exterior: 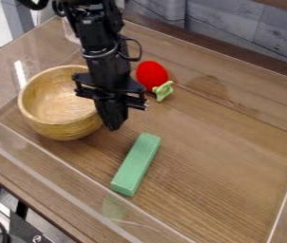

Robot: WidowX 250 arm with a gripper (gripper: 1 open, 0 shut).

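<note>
The black robot gripper (pixel 113 112) hangs low at the right side of a wooden bowl (pixel 52 102), its lower end at or over the rim. Whether its fingers are open or shut is hard to make out. A green bar (pixel 136 164) lies on the table to the lower right of the gripper. Behind the arm to the right are a red round object (pixel 153 72) and a small light-green item (pixel 162 90).
The wooden table (pixel 229 142) is otherwise clear across its right side. A wall (pixel 203 28) stands along the back. The near left edge of the table drops to a floor with cables.
</note>
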